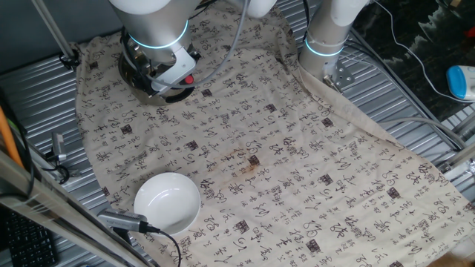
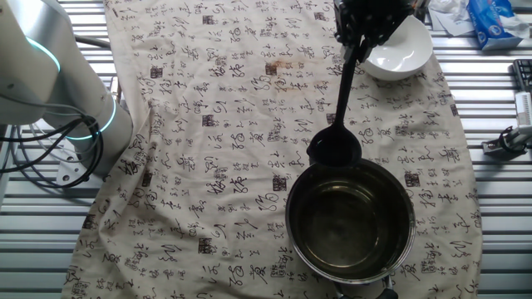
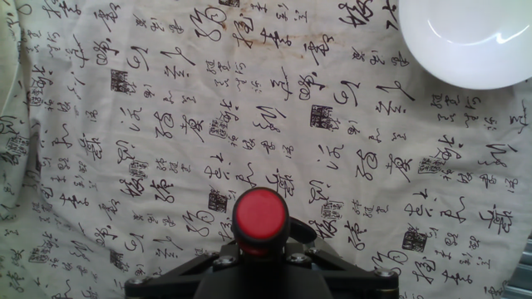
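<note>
A black ladle [image 2: 342,100] hangs from my gripper [image 2: 356,48], which is shut on its handle. In the wrist view the handle's red end [image 3: 260,214] stands between the fingers, whose tips are hidden. The ladle's round head is at the rim of a metal pot [image 2: 309,241], on the side nearer the white bowl; whether it touches the rim I cannot tell. Inside, the pot looks shiny, and its contents are unclear. The arm covers much of the pot in exterior view 1. The white bowl [image 1: 168,203] stands upright on the cloth and looks empty.
A patterned cloth [image 1: 282,178] covers the table, with a brown stain near its middle and wide bare areas. Beside the bowl is a small camera [image 1: 123,220] with a cable. My arm's base [image 1: 324,52] stands at the cloth's edge.
</note>
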